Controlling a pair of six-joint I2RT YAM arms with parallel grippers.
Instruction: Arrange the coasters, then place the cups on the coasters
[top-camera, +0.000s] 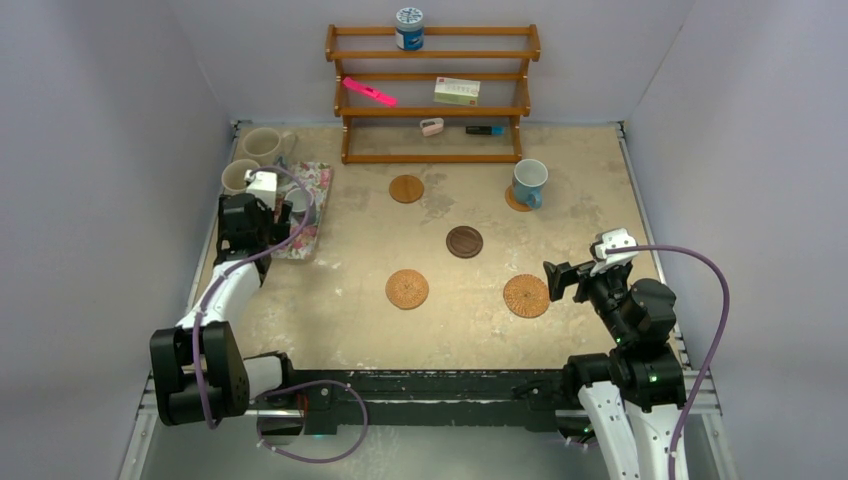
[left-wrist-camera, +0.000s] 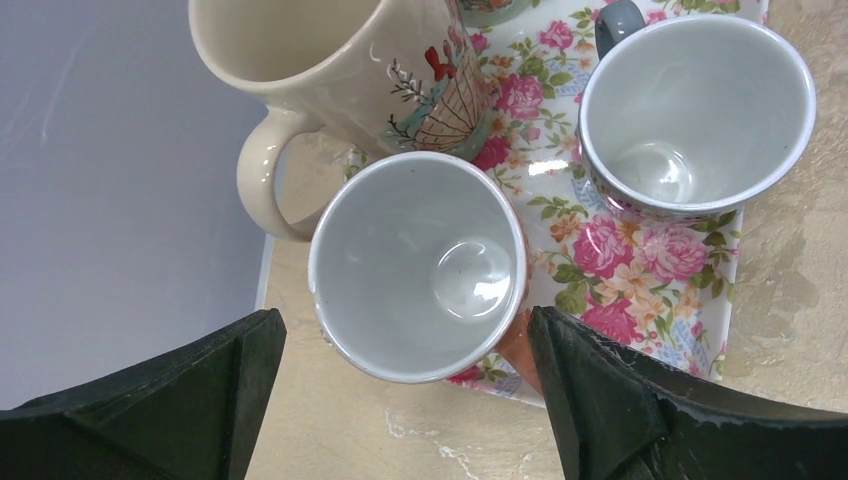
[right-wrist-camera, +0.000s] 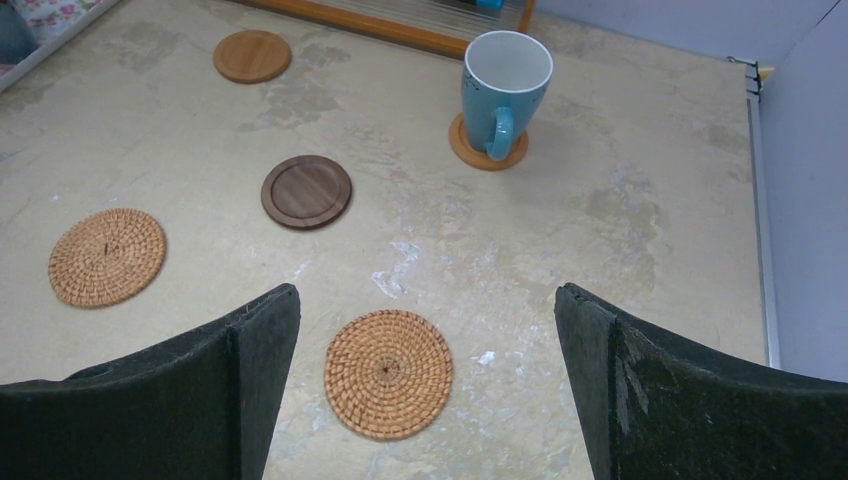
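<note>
On the flowered tray (left-wrist-camera: 620, 330) at the left, a white-lined cup (left-wrist-camera: 418, 265) lies beyond my left gripper, whose open fingers stand to either side of its near rim. Another white cup with a grey handle (left-wrist-camera: 697, 115) is to its right. My right gripper is open and empty over the right side of the table. A blue cup (right-wrist-camera: 505, 88) stands upright on a round wooden coaster (right-wrist-camera: 512, 153) at the back right. Bare coasters are a dark one (right-wrist-camera: 306, 192), a light wooden one (right-wrist-camera: 252, 56) and two woven ones (right-wrist-camera: 389, 374).
Large cream mugs (top-camera: 264, 146) crowd the back left corner, one touching or nearly touching the cup at my left gripper. A wooden rack (top-camera: 432, 112) holding small items stands at the back. Bare table surrounds the coasters.
</note>
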